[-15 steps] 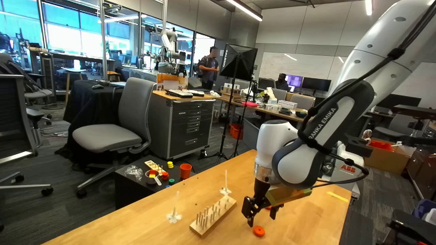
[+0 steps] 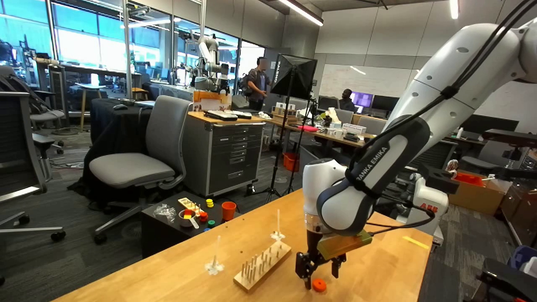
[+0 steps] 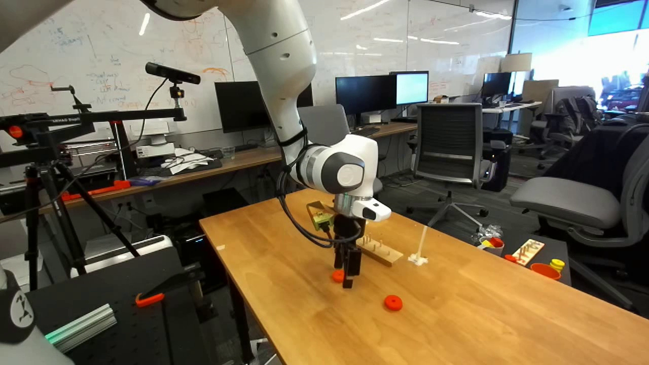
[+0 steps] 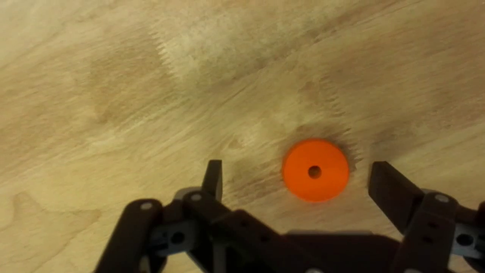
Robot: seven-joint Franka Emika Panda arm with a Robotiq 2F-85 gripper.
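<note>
My gripper points down low over the wooden table, its fingers spread apart. An orange disc (image 4: 315, 170) with a small centre hole lies flat on the table in the gap, nearer the right finger (image 4: 391, 195) than the left finger (image 4: 212, 182) and touching neither in the wrist view. Exterior view 1 has an orange disc (image 2: 319, 285) beside the fingertips of my gripper (image 2: 322, 282). In exterior view 2, one orange disc (image 3: 338, 276) is partly covered by my gripper (image 3: 344, 277), while a second orange disc (image 3: 393, 302) lies apart on bare wood.
A pegboard (image 2: 261, 266) with several wooden pegs lies close beside the gripper. Two upright rods, a near rod (image 2: 216, 256) and a far rod (image 2: 278, 226), are fixed to the table (image 2: 171, 282). A low black side table (image 2: 151, 229) holds cups and coloured pieces.
The arm has moved left and down in exterior view 1, bringing the fingertips down beside the near disc. Another disc, earlier visible behind the gripper, is now hidden there.
</note>
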